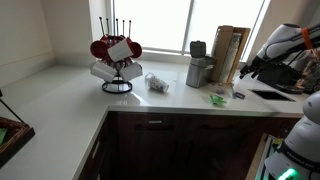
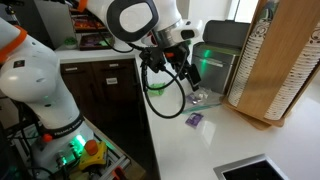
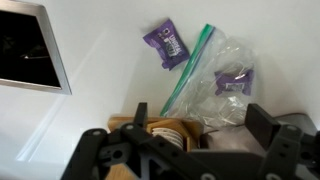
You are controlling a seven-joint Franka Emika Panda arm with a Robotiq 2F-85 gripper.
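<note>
My gripper stands open in the wrist view, and no object shows held between its fingers. Ahead of it a clear zip bag [image 3: 208,88] with a green seal strip lies on the white counter. One purple packet [image 3: 235,82] appears inside or under the clear plastic. Outside the bag, beside the strip, lies another purple packet [image 3: 167,44]. In the second exterior view the gripper [image 2: 170,80] hangs above the counter, with the loose purple packet [image 2: 194,120] lower and to its right. The bag [image 2: 205,98] shows beyond that packet.
A dark flat panel [image 3: 28,45] lies in the counter. Close to the gripper in the wrist view is a wooden holder [image 3: 165,132]. A grey bin [image 1: 197,70], a green item [image 1: 218,99], a white mug on its side and a mug rack [image 1: 118,60] stand along the counter.
</note>
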